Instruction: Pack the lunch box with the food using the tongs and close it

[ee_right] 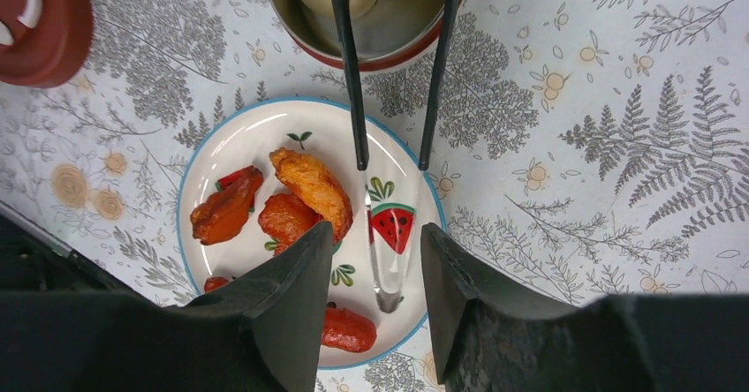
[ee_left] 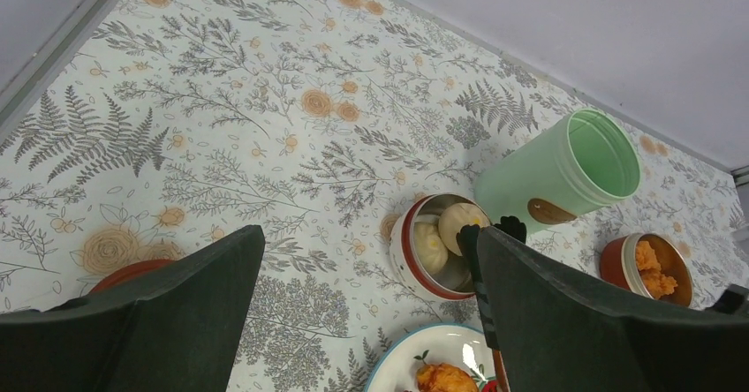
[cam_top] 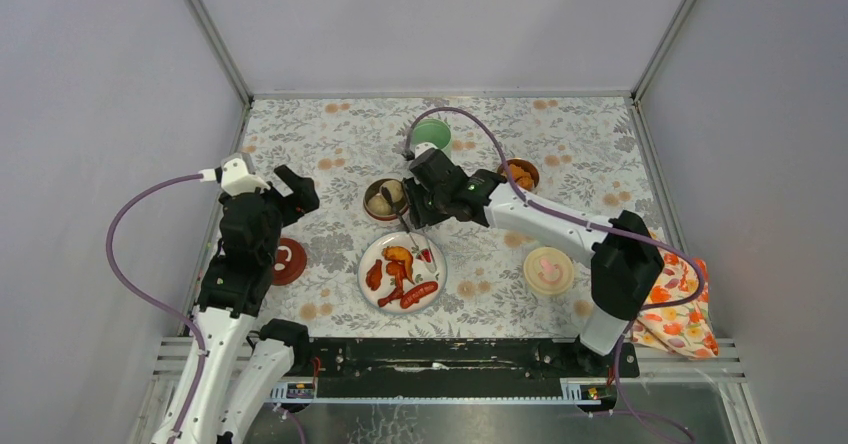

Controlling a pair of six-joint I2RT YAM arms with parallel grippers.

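A pair of tongs [ee_right: 355,92] with black ends and thin silver arms stretches from the bowl of buns to the plate. Its black ends reach over the bowl [ee_left: 408,260], which holds pale buns [ee_left: 430,249]; its silver bend [ee_right: 389,302] is over the plate's right side. My right gripper is above the plate, its fingers apart on either side of the silver arms with visible gaps. On the white plate [ee_right: 231,129] lie chicken pieces [ee_right: 314,184] and a sausage [ee_right: 347,329]. At the left, my left gripper stands open and empty.
A green cup [ee_left: 540,178] stands behind the buns. Farther right is a bowl of orange chunks [cam_top: 518,175]. A red lid [cam_top: 289,261] lies beside the left arm, a pale round lid [cam_top: 549,271] at front right. A floral cloth [cam_top: 680,314] covers the right corner.
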